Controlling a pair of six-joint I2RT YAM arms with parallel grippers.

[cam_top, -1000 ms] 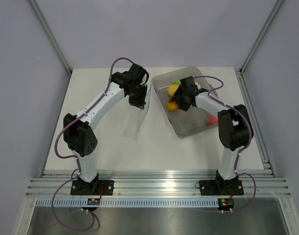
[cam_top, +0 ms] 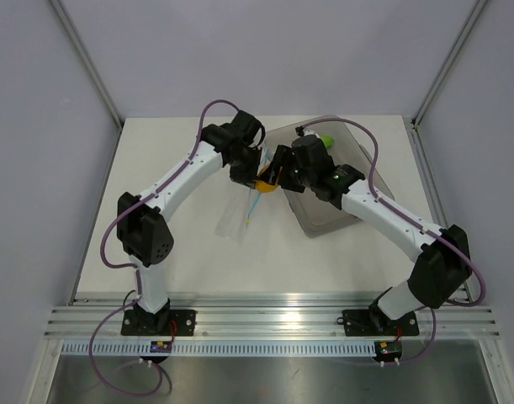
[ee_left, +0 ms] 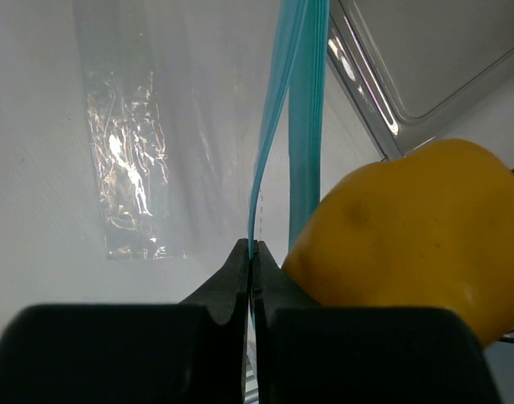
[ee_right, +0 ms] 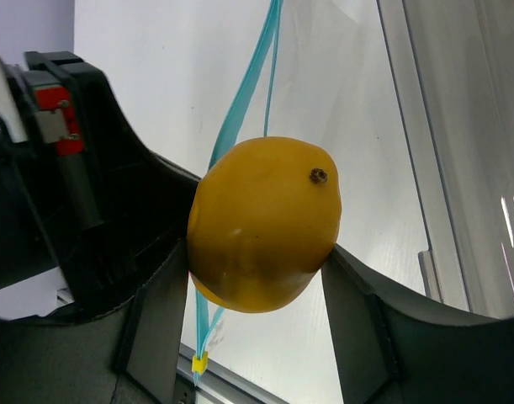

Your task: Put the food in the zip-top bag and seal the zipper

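The clear zip bag (ee_left: 156,151) hangs with its mouth edged by a blue zipper strip (ee_left: 304,126). My left gripper is shut on one edge of that strip, pinching its thin rim. A smooth orange-yellow fruit (ee_right: 265,223) with a small dark stem spot sits between the fingers of my right gripper, which press on its two sides. In the left wrist view the fruit (ee_left: 425,231) is close beside the left fingers, over the bag's mouth side. Whether any of it is inside the bag I cannot tell.
A grey bin (cam_top: 324,215) stands on the right of the white table, with a green item (cam_top: 327,141) at its back. A yellow slider (ee_right: 199,364) sits at the zipper's end. The table's front left is clear.
The orange-yellow fruit was lifted from the bin and carried left in my right gripper to the bag's mouth. My left gripper shifted slightly right, keeping the bag's edge.
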